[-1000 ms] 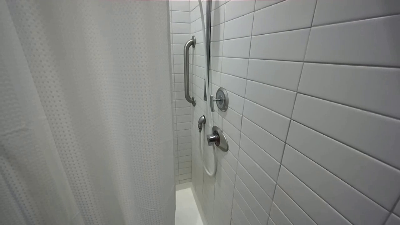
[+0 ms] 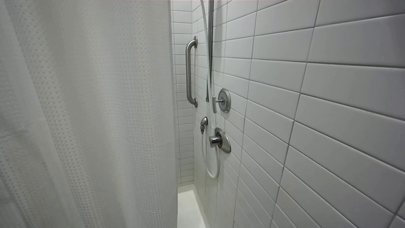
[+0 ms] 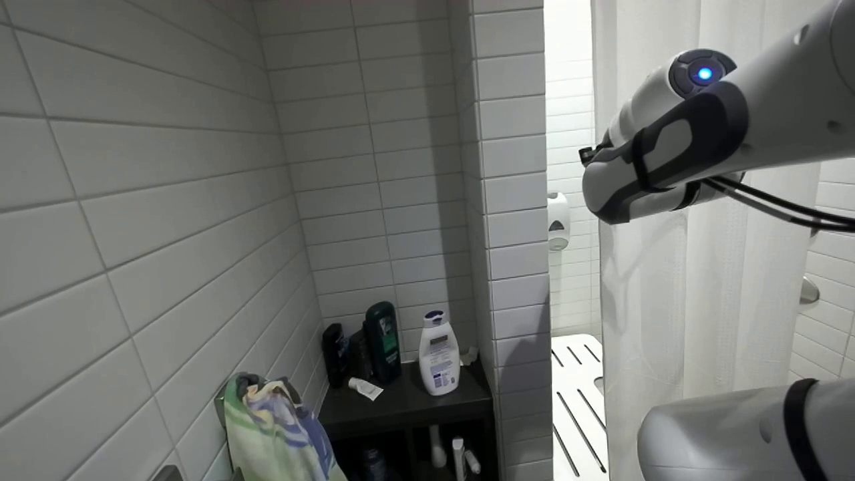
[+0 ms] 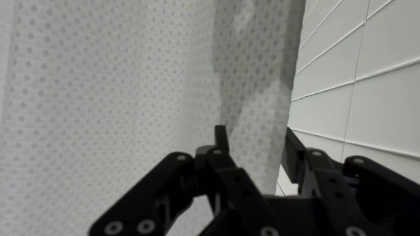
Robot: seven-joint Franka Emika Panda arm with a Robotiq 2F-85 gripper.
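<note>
A white dotted shower curtain [image 4: 118, 98] fills most of the wrist view, its free edge running down beside the tiled wall. My gripper is in front of this edge, with its fingers apart. The left fingertip [image 4: 221, 135] is over the cloth; the right one overlaps the curtain's edge. Whether either finger touches the cloth I cannot tell. From outside, the curtain [image 2: 106, 114] hangs across the left part of the shower opening. In exterior view 2 the arm [image 3: 681, 144] reaches toward the curtain [image 3: 641, 321], its gripper hidden.
A grab bar [image 2: 188, 72], a lever valve [image 2: 224, 100], a lower knob [image 2: 215, 141] and a white hose [image 2: 213, 174] are along the shower wall. Several bottles, one white [image 3: 439, 357], stand on a dark shelf [image 3: 401, 405]. A colourful towel [image 3: 276, 433] hangs nearby.
The folds at the curtain's left side have not visibly shifted in exterior view 1. Its right edge and the wall fittings look the same.
</note>
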